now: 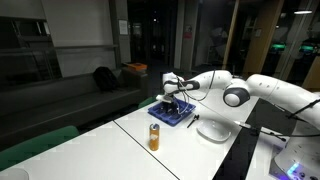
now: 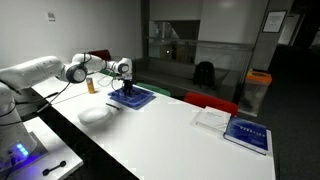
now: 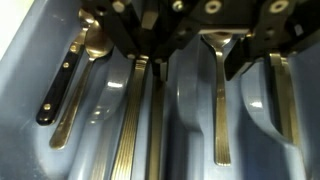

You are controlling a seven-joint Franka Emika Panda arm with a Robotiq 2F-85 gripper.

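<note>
A blue cutlery tray [image 1: 184,119] lies on the white table, with my gripper [image 1: 170,97] pointing down into it. From the other side, the gripper [image 2: 126,88] also appears over the tray [image 2: 145,97]. Close up, the dark fingers of my gripper are spread apart, and a gap shows between them. Below the gap lies a metal utensil handle [image 3: 221,115]. Further left are long metal handles [image 3: 130,122], a spoon [image 3: 76,105] and a black-handled utensil [image 3: 62,82]. Another metal handle [image 3: 286,100] lies at the right. The fingers hide part of the cutlery.
An orange bottle [image 1: 154,138] stands on the table in front of the tray. A white dish [image 1: 213,129] and a dark utensil [image 1: 193,120] lie nearby. A blue box [image 2: 247,137] and a pale flat box [image 2: 211,120] sit farther along; much tabletop is clear.
</note>
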